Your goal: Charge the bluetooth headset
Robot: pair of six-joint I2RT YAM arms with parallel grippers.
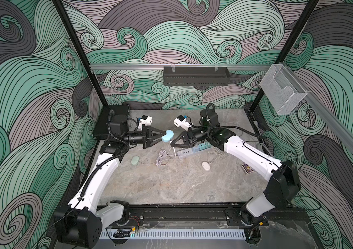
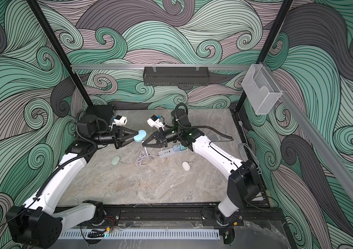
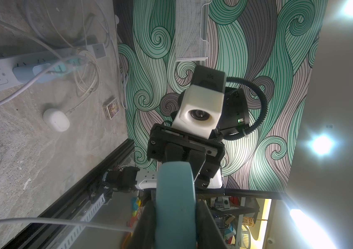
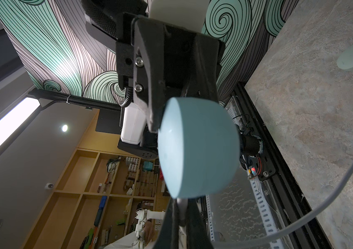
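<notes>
A rounded light-blue headset case [image 1: 167,136] is held above the table by my left gripper [image 1: 164,137], shut on its sides. The left wrist view shows the case [image 3: 175,199] standing up between the dark fingers. My right gripper [image 1: 172,144] is just right of the case, with its fingers closed on a thin white plug [image 4: 181,204] of a pale cable [image 4: 330,203]. In the right wrist view the plug's end lies at the lower edge of the case [image 4: 199,149]. Whether it has entered a port, I cannot tell; the contact spot is hidden.
A power strip [image 1: 188,151] lies on the table behind, beside a coiled cable [image 1: 163,157]. A white mouse-like object [image 1: 205,166] and a pale green one [image 1: 134,160] sit on either side. The front of the table [image 1: 164,186] is bare.
</notes>
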